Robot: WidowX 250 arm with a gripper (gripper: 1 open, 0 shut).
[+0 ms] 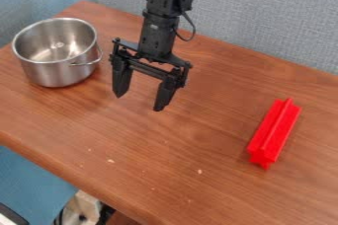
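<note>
My black gripper point(141, 88) hangs over the middle-back of the wooden table, its two fingers wide apart and nothing between them. A steel pot point(55, 61) with a thin wire handle stands upright at the left, just beside the gripper and apart from it. A long red object point(274, 132) lies at the right of the table, angled from near to far.
The wooden table point(158, 160) is bare in the middle and front. A grey wall point(264, 17) runs along the back, with a light blue surface along the left side and below the table's front-left edge.
</note>
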